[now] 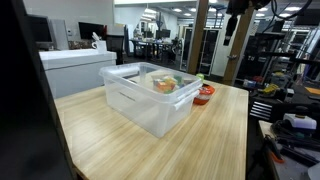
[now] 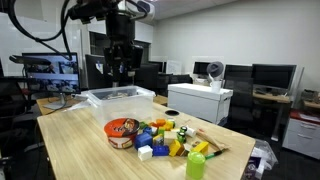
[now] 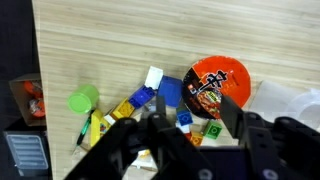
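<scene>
My gripper hangs above the table, its fingers apart and nothing visible held between them. In exterior view 2 the gripper (image 2: 121,76) is high over the red bowl (image 2: 116,141), clear of everything below. The wrist view has the bowl (image 3: 234,82) at right of centre, with dark shapes inside. Colourful blocks lie beside it, among them a white block (image 3: 153,77) and a blue block (image 3: 170,92). A green cylinder (image 3: 83,99) stands apart at left. My fingers hide part of the pile.
A clear plastic bin (image 1: 145,105) with coloured things visible in or through it stands on the wooden table (image 1: 105,143). The table is bare in front of the bin. A white cabinet (image 2: 200,101) stands behind.
</scene>
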